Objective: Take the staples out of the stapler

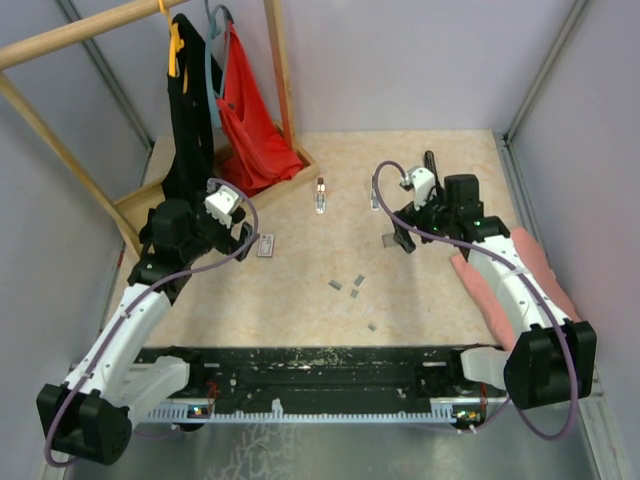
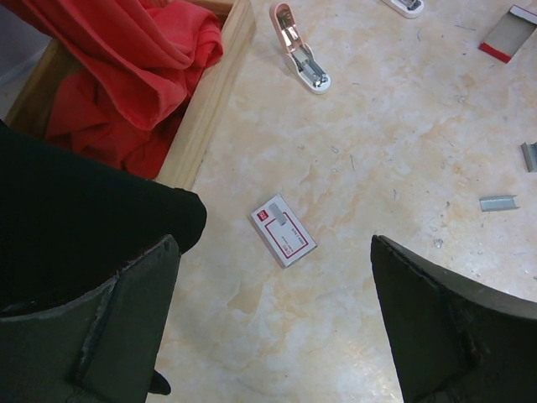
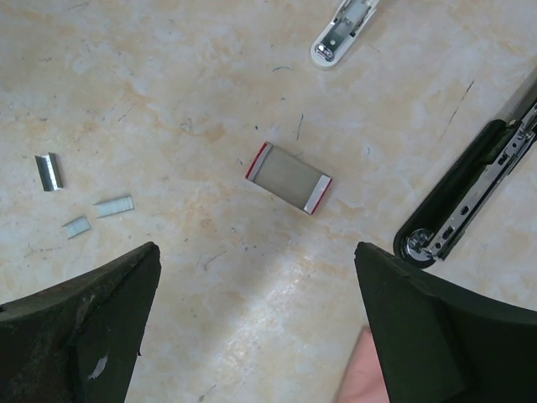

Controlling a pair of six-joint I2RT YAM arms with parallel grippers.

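My left gripper (image 1: 240,238) hangs open over the table's left side, beside a small staple box (image 2: 283,231). My right gripper (image 1: 404,236) is open above a grey box with red ends (image 3: 285,176). A long black stapler (image 3: 470,189) lies at the right. A small white stapler with a copper-coloured part (image 2: 299,54) lies at the back middle, another white one (image 3: 344,34) right of it. Loose staple strips (image 3: 113,206) lie mid-table. Both grippers hold nothing.
A wooden rack with red cloth (image 1: 250,150) and black clothes fills the back left. A pink pad (image 1: 480,300) lies along the right edge. The table's centre and front are mostly clear.
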